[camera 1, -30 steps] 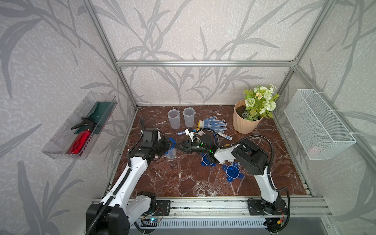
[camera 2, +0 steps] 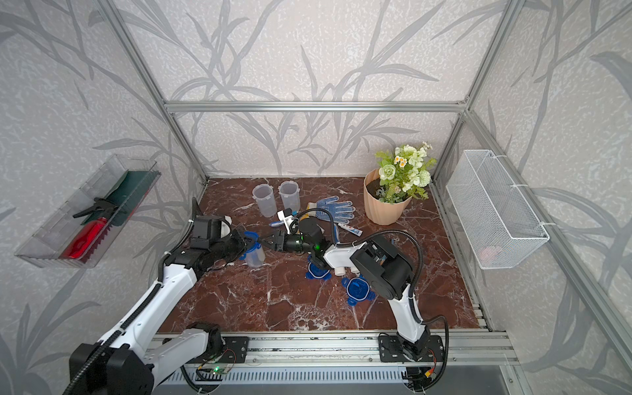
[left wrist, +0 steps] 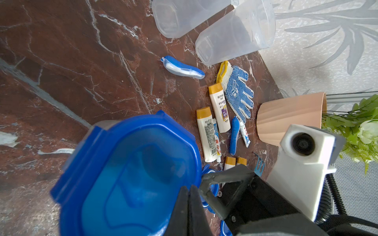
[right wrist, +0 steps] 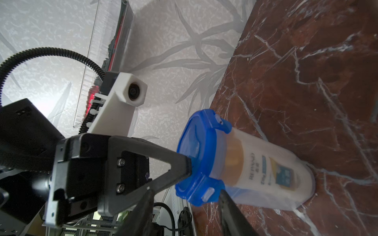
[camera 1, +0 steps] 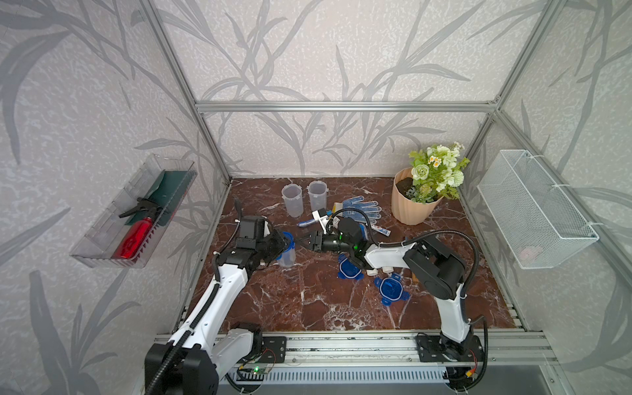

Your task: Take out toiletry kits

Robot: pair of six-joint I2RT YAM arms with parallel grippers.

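A clear cup point(right wrist: 263, 177) with a blue lid point(right wrist: 202, 157) stands on the table; a white bottle with an amber cap shows through its wall. The lid point(left wrist: 137, 169) also fills the lower left wrist view. At its edge, my left gripper is shut; whether any thin part of the rim sits between the fingers does not show. My right gripper has its fingers spread, with nothing between them, close by a lid clip. From above, the right gripper point(camera 1: 306, 242) faces the cup point(camera 1: 287, 256) from the right. Two empty clear cups point(camera 1: 293, 199) stand behind.
White bottles point(left wrist: 219, 106), a blue-and-white folded item point(left wrist: 182, 67), a glove point(left wrist: 238, 92) and toothpaste point(left wrist: 244, 133) lie to the right. Two removed blue lids point(camera 1: 390, 287) rest in front. A flowerpot point(camera 1: 413, 204) stands back right. The front left table is clear.
My right gripper drew back from the cup. The left arm and cup show no clear movement.
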